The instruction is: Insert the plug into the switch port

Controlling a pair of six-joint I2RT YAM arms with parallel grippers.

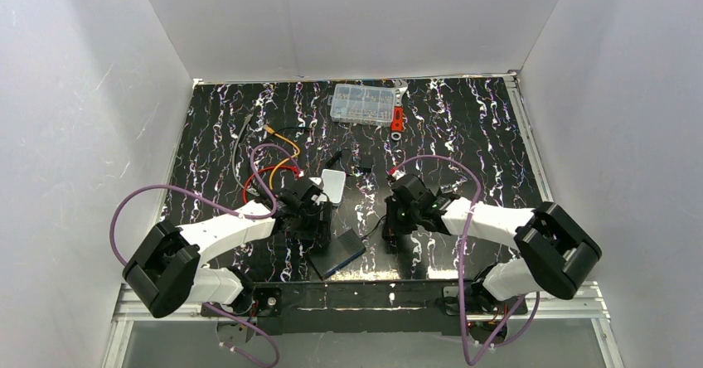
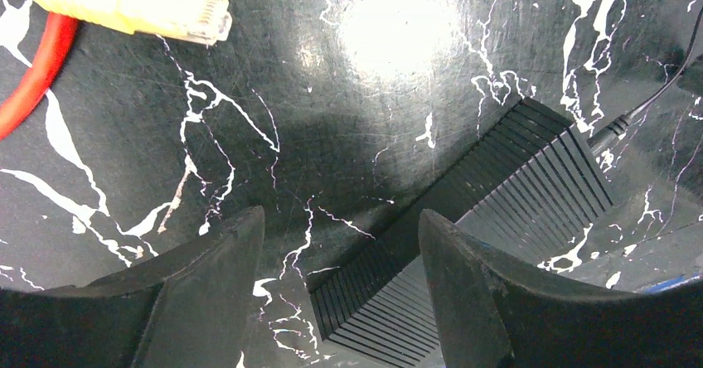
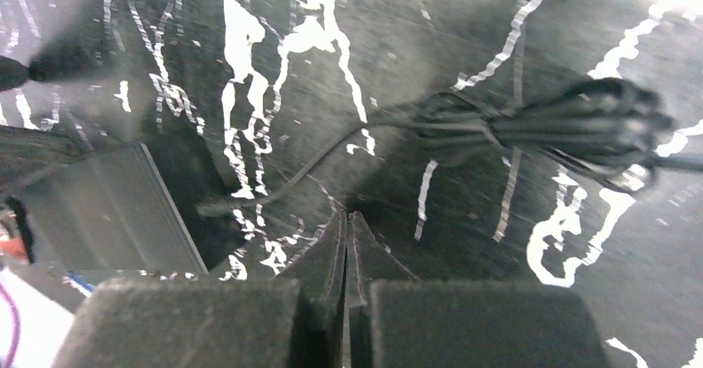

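Note:
A flat, ribbed black switch box [image 1: 338, 254] lies near the table's front edge. A thin black cable [image 2: 659, 99] leaves one end of it. My left gripper stands open above the box [image 2: 464, 244]; its right finger covers part of the box, and nothing is gripped. A yellow cable's clear-tipped plug [image 2: 178, 7] lies on the table at the upper left of the left wrist view. My right gripper is shut low over the table to the right of the box, with nothing visible between its fingertips. Which port faces where cannot be made out.
A tied bundle of black cable [image 3: 547, 128] lies ahead of the right fingers. Red cable [image 2: 41, 74] runs near the yellow plug. Farther back are a white box [image 1: 334, 184], a clear parts case [image 1: 362, 104] and a red-handled wrench [image 1: 397, 119]. The right rear table is clear.

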